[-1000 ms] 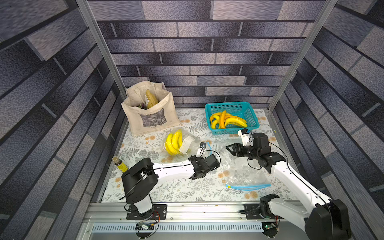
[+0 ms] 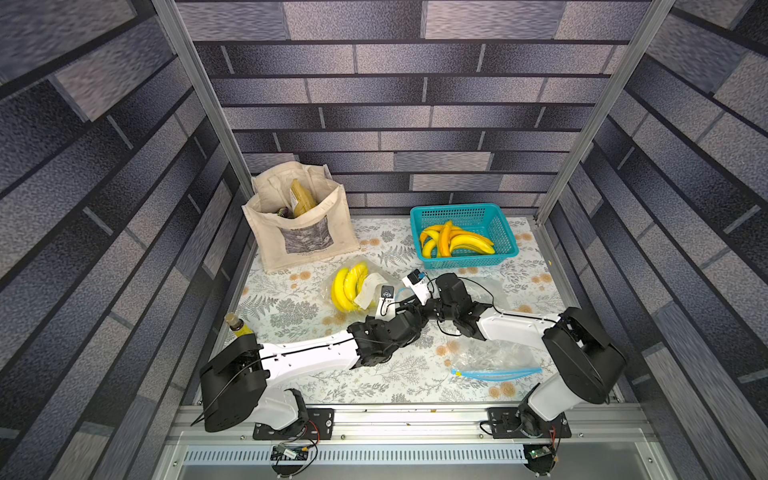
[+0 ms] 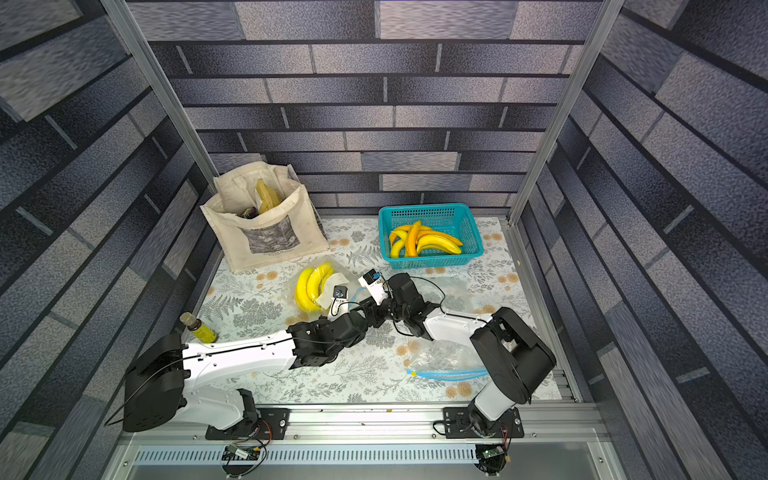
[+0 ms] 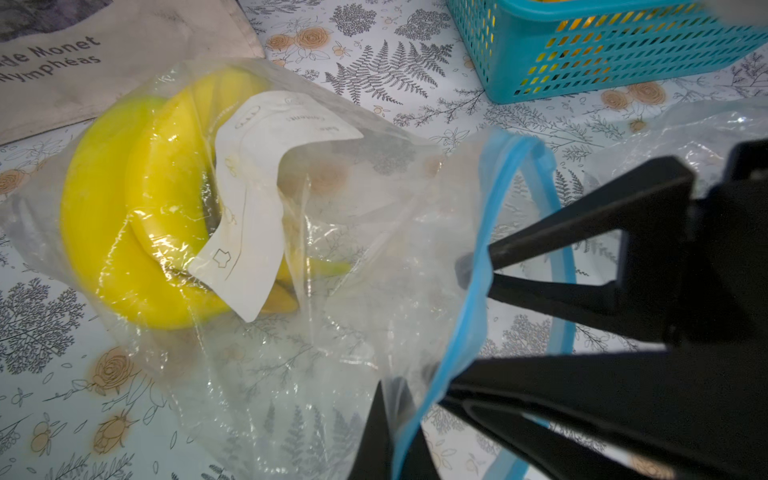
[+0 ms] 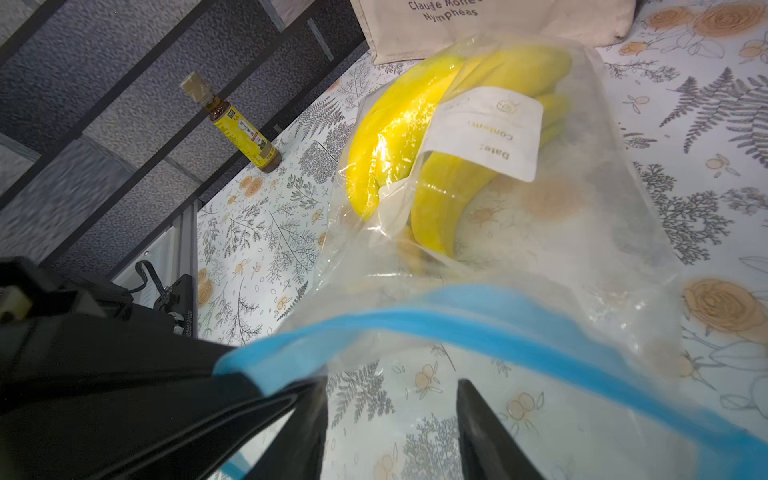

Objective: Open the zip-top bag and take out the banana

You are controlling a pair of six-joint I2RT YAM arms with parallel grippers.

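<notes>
A clear zip bag (image 4: 384, 304) holds yellow bananas (image 4: 104, 216) at its far end, partly behind a white label (image 4: 248, 176). Its blue zip strips stand apart on the right, so the mouth gapes. My left gripper is shut on the plastic at the near end of the blue zip strip (image 4: 482, 256). From the right, my right gripper reaches to the mouth, part open. Its fingers (image 4: 552, 292) have their tips just behind the nearer strip; nothing shows gripped between them. Both arms hide the bag's mouth in the top views.
A teal basket (image 2: 468, 262) with loose bananas stands back right. A canvas tote (image 2: 268, 248) is back left. Another empty clear bag (image 2: 496, 356) with a blue zip lies front right. A small bottle (image 5: 240, 132) stands at the left edge.
My right gripper has moved left from above the front right area to the bag's mouth. The left gripper has shifted slightly left. The bananas have barely moved.
</notes>
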